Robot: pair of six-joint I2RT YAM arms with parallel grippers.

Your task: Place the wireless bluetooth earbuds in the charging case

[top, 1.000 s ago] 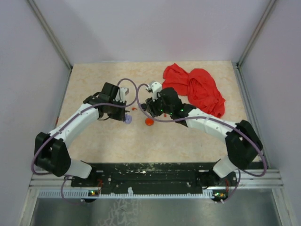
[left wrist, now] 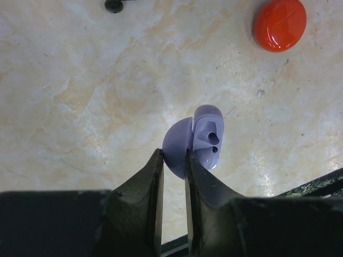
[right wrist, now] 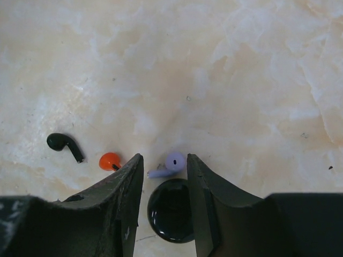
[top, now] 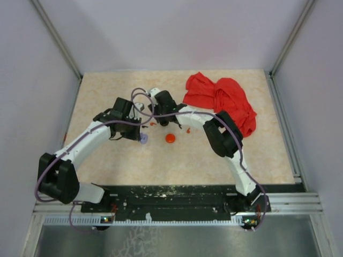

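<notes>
My left gripper is shut on the lilac charging case (left wrist: 206, 136), whose lid stands up beside the two earbud wells; it shows below the left arm in the top view (top: 143, 138). My right gripper is part open over the table, above a lilac earbud (right wrist: 174, 161) with its stem pointing left and a black round case (right wrist: 169, 211), partly hidden by the fingers. A black earbud (right wrist: 57, 141) and an orange earbud (right wrist: 109, 160) lie to the left in the right wrist view.
An orange round case (top: 170, 138) lies at the table's centre. A crumpled red cloth (top: 234, 107) covers the back right. The front middle of the table (top: 177, 166) is clear.
The right arm has moved left and toward the back, over the small earbuds. The left arm shifted slightly left with the lilac case.
</notes>
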